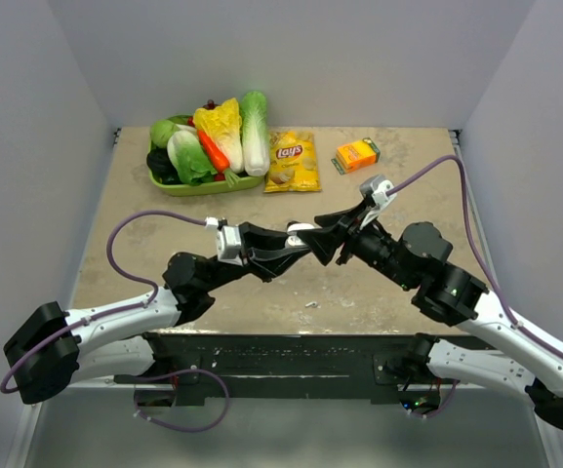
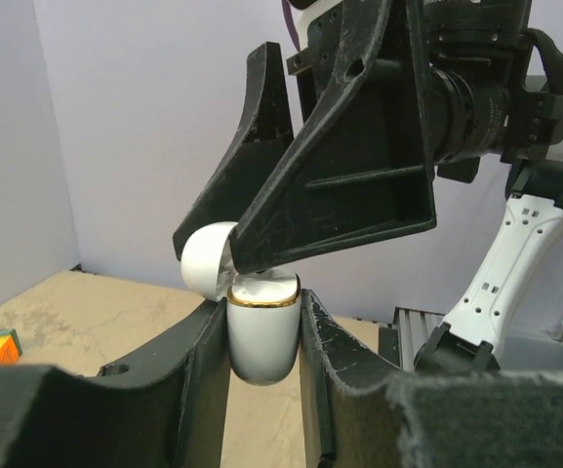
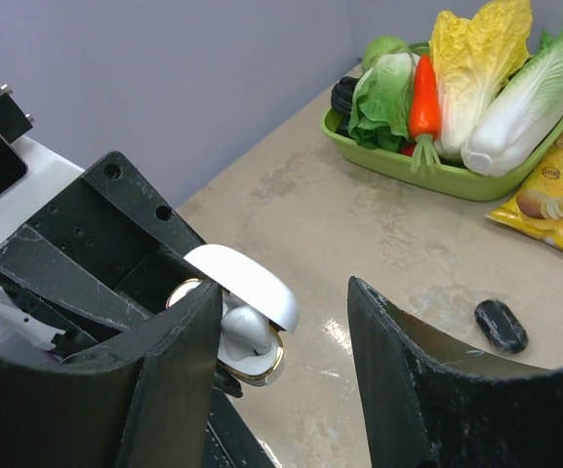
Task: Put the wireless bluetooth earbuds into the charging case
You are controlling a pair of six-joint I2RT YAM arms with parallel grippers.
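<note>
In the left wrist view my left gripper is shut on the white gold-rimmed charging case, held upright with its lid raised. The right gripper's black fingers reach over the case from above, close against the lid. In the right wrist view a white earbud piece shows inside the case, and my right gripper is part open around the lid side, one finger near it, the other apart. In the top view both grippers meet at the centre above the table.
A green basket of vegetables, a chips bag and a yellow box stand at the back. A small black object lies on the table. The front middle of the table is mostly clear.
</note>
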